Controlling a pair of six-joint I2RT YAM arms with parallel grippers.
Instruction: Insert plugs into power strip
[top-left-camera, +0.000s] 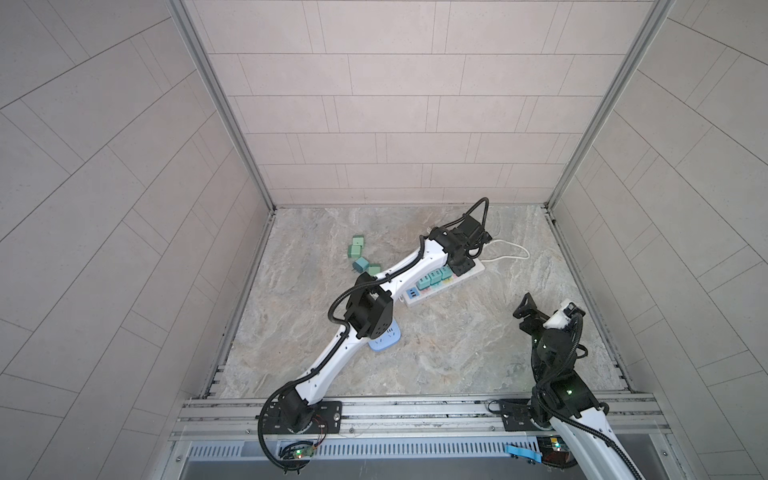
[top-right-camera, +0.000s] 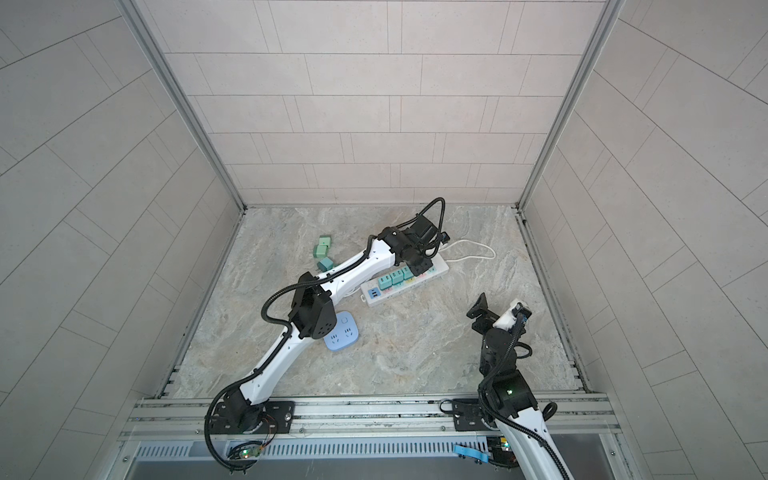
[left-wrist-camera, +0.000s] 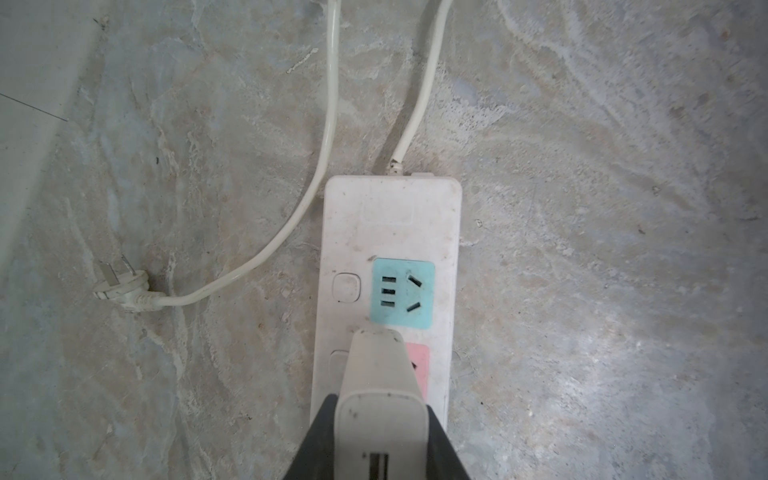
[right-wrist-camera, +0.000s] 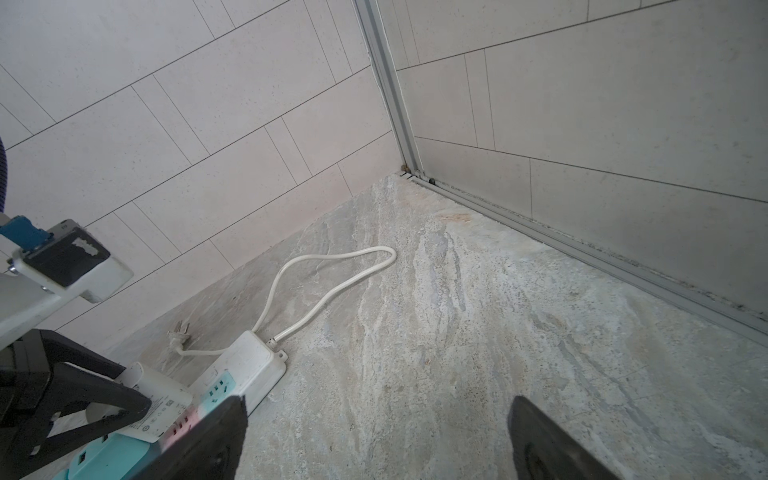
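Note:
A white power strip (top-left-camera: 414, 297) lies diagonally on the table, several teal plugs (top-right-camera: 385, 282) seated in its near-left part. My left gripper is shut on a white plug (left-wrist-camera: 380, 428), held over the strip. In the left wrist view that plug covers part of the pink socket (left-wrist-camera: 418, 364), and a teal socket (left-wrist-camera: 402, 293) past it is empty. From the right wrist view the white plug (right-wrist-camera: 160, 400) sits low at the pink socket; how deep it sits cannot be told. My right gripper stands open, well away near the front right.
Several loose green and teal plugs (top-left-camera: 356, 250) lie left of the strip. A blue socket block (top-left-camera: 385, 337) is partly under the left arm. The strip's white cord (right-wrist-camera: 352, 284) loops behind it. Table on the right is clear.

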